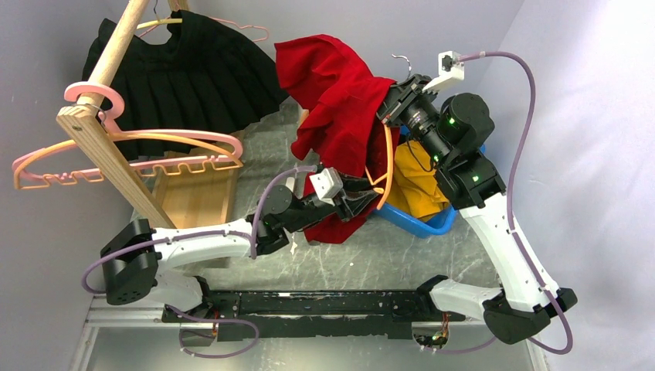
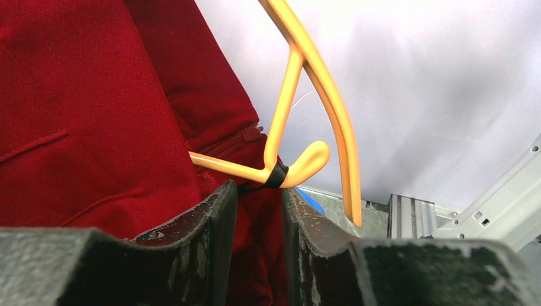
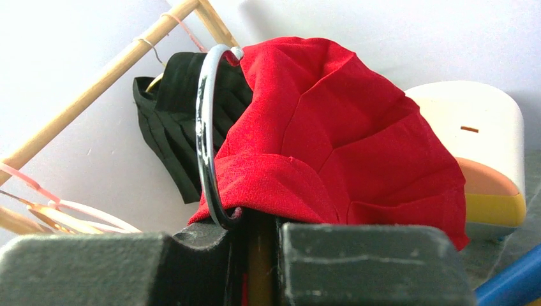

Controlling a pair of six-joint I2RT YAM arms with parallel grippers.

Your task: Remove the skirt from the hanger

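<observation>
The red skirt (image 1: 332,97) still hangs on the orange hanger (image 1: 388,158), bunched to its left. My right gripper (image 1: 384,114) is shut on the hanger just below its metal hook (image 3: 205,127). In the left wrist view, a black loop (image 2: 277,176) encircles the lower bar near the hanger's rounded end (image 2: 312,159). Just beneath that end, my left gripper stands part open, its fingertips apart on either side of the loop. A thin dark strand runs from the loop toward the left fingertip; whether it touches is unclear.
A blue bin (image 1: 421,226) with yellow cloth (image 1: 417,182) sits under the right arm. At left, a wooden rack (image 1: 116,147) carries a black skirt (image 1: 189,77) and empty pink and orange hangers. Grey floor (image 1: 371,259) is clear in front.
</observation>
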